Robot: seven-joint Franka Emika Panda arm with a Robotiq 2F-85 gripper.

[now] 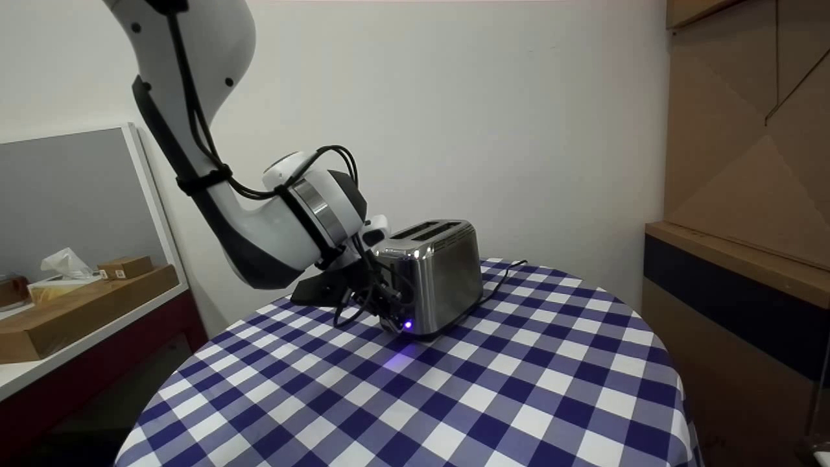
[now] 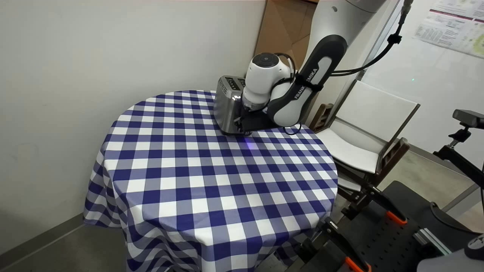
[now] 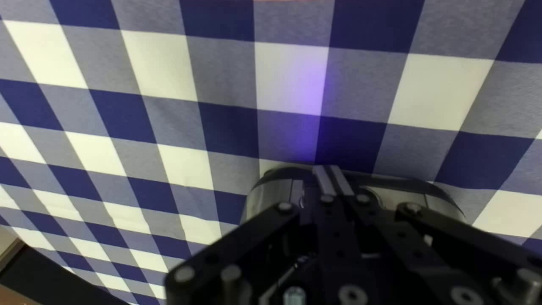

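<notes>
A shiny metal two-slot toaster (image 1: 453,280) stands upright on the checked tablecloth. My gripper is shut, its fingertips close together against or just in front of the toaster's end face; contact cannot be made out. Nothing shows between the fingers. In exterior view 2 the arm's wrist hides much of that end of the toaster (image 2: 223,106). A small purple light (image 1: 408,324) glows low at the toaster's near corner and tints the cloth. From the wrist view, only the toaster's base edge (image 3: 266,195) shows around the dark fingers.
A dark power cord (image 1: 506,279) trails behind the toaster. The rest of the blue and white tablecloth (image 2: 181,167) is bare. Close behind the table rises a plain wall (image 1: 545,124). Chairs (image 2: 358,127) stand beyond the table's edge in exterior view 2.
</notes>
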